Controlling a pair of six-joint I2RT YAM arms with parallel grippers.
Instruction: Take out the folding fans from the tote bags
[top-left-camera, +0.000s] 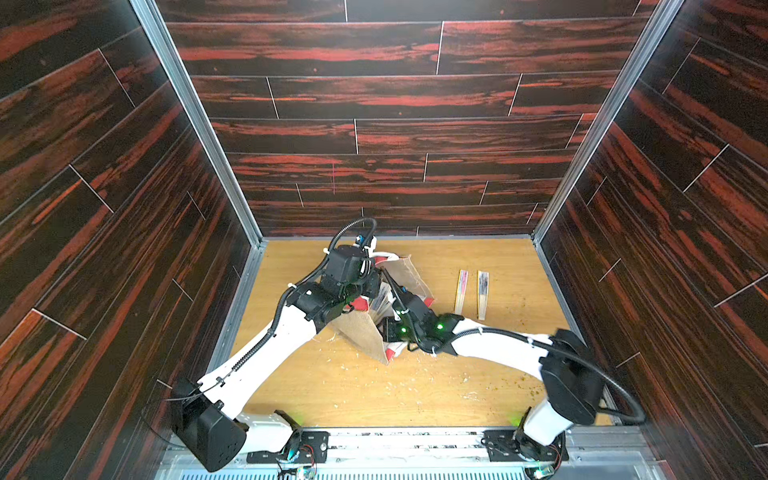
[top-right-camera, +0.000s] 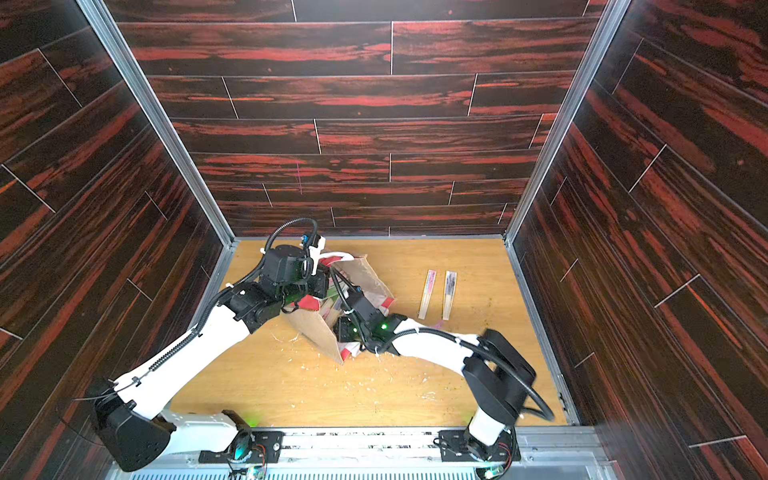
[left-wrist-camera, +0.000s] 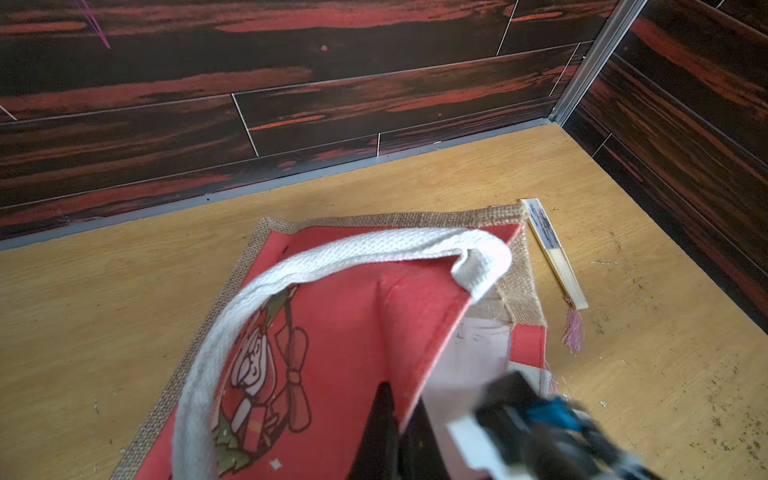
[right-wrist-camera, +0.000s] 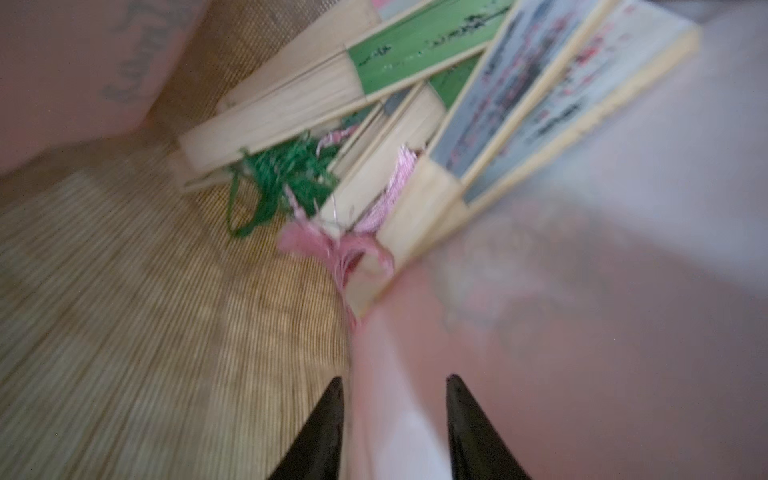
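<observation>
The tote bag (left-wrist-camera: 336, 336), red and burlap with a white rope handle, lies mid-table with its mouth held wide. My left gripper is shut on the bag's red edge. Inside the bag, several folding fans show in the right wrist view: a green fan (right-wrist-camera: 432, 44), a grey-blue fan (right-wrist-camera: 504, 88) and others with pink and green tassels. My right gripper stands part open at the bag's mouth, nothing between its fingers, the fans beyond its tips. Two fans lie on the table right of the bag, a pink fan (top-left-camera: 461, 291) and a dark-patterned fan (top-left-camera: 482, 294).
The wooden table (top-left-camera: 480, 384) is otherwise bare in front and at the right, with small crumbs. Dark walls close in the back and sides. Both arms meet close together over the bag.
</observation>
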